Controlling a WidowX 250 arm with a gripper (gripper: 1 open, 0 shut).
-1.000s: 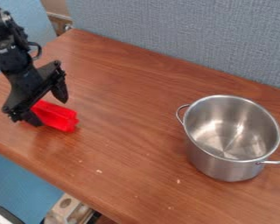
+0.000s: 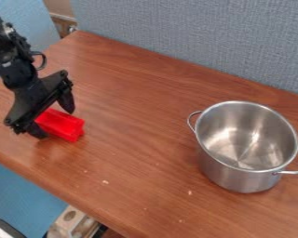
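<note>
A red rectangular block (image 2: 60,125) lies on the wooden table near its left edge. My black gripper (image 2: 44,112) reaches down over it from the upper left, fingers open around the block's left part; whether they touch it is hard to tell. A steel pot (image 2: 245,147) with two handles stands upright on the right side of the table, well apart from the block.
The wooden table (image 2: 139,139) is clear between block and pot. A textured grey-blue wall (image 2: 201,37) runs along the back. Beyond the left edge is a blue surface, with small objects at the lower left.
The gripper and red block show only very slight shifts in place; the pot has not moved.
</note>
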